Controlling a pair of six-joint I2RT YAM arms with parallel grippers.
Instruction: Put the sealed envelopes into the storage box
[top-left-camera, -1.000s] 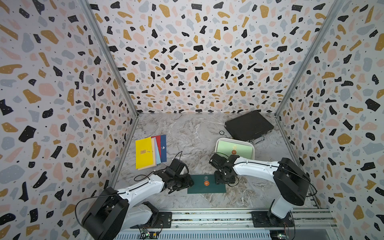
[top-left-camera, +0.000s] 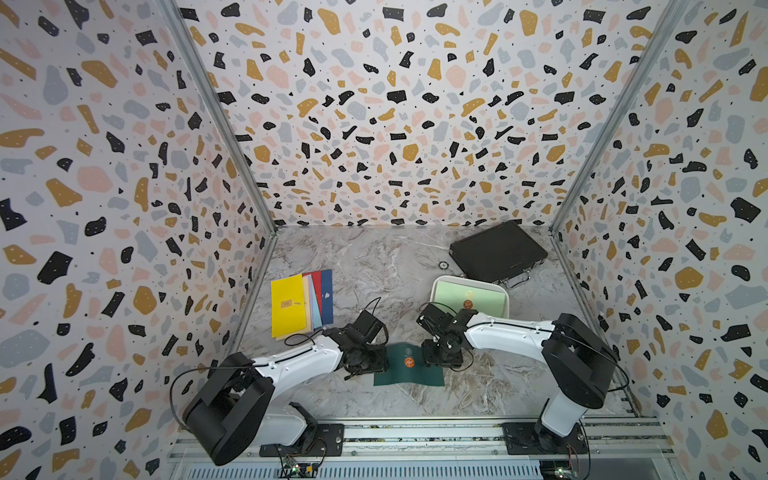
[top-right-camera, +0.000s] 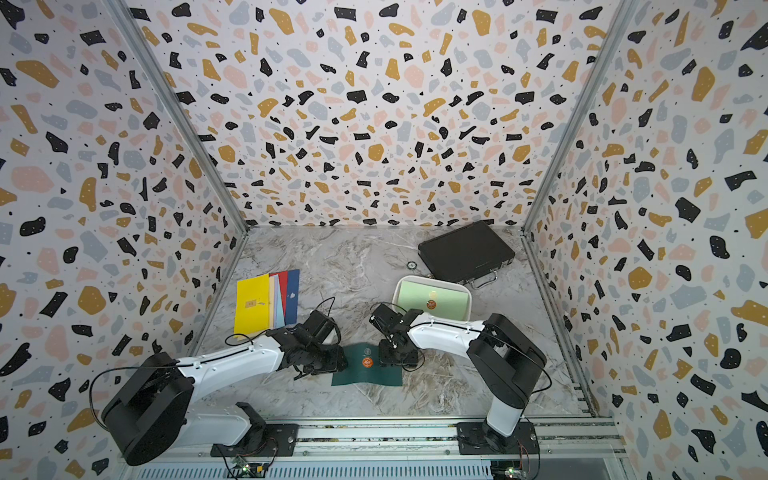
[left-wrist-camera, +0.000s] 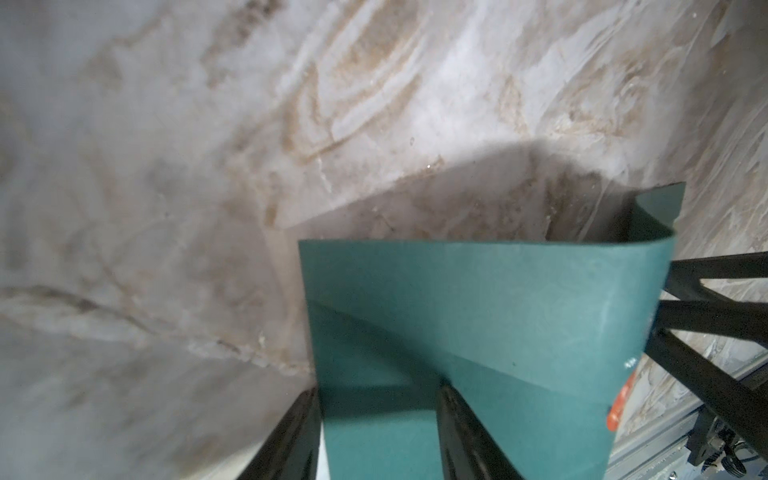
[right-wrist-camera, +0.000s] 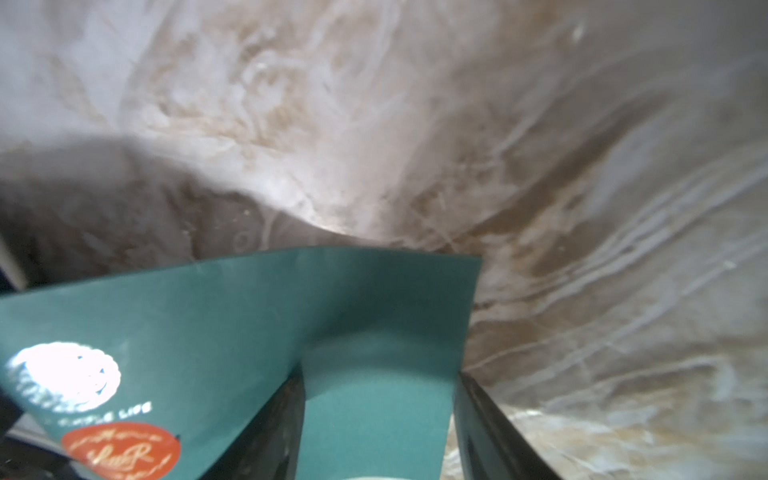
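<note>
A dark green envelope (top-left-camera: 408, 377) with a round orange seal lies on the table between both arms. It is bowed up in the middle and casts a shadow. My left gripper is over its left end, fingers apart, one near the short edge. At the right end, my right gripper stands open, one finger over the envelope and the other by its edge. Whether the fingers touch the paper cannot be made out. Behind the right arm, the white-rimmed storage box (top-left-camera: 433, 297) holds a light green envelope (top-left-camera: 488, 298) with an orange seal.
Overlapping yellow (top-left-camera: 287, 316), red (top-left-camera: 325, 296) and blue envelopes, with paler ones between, lie at the left. A black case (top-left-camera: 498, 250) lies at back right, a small round item (top-left-camera: 443, 265) beside it. The back middle of the table is clear.
My left gripper moved right onto the envelope's left end. My right gripper shifted slightly left. The envelope went from flat to bowed, its right edge drawn left.
</note>
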